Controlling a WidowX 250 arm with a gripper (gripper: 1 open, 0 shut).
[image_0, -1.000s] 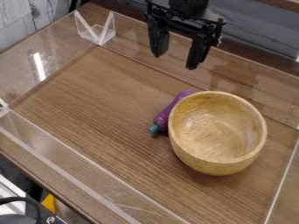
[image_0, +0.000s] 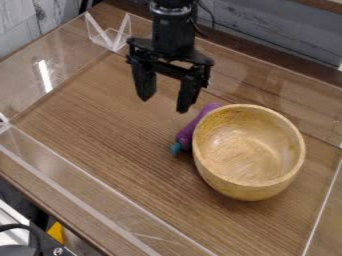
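My gripper (image_0: 163, 86) hangs open over the upper middle of the wooden table, with nothing visible between its fingers. A purple object with a teal tip (image_0: 199, 125), resembling an eggplant, lies below and to the right of the gripper, along the left side of a large tan bowl (image_0: 247, 153). Part of the purple object is hidden behind the bowl's rim.
The wooden table (image_0: 94, 150) is bare on the left and in the lower middle. A clear plastic V-shaped piece stands at the top left. Dark cables and a yellow item (image_0: 55, 231) sit at the lower left, beyond the table's edge.
The arm has moved toward the camera and left, lower in the view, from the back of the table. The bowl and purple object have not visibly moved.
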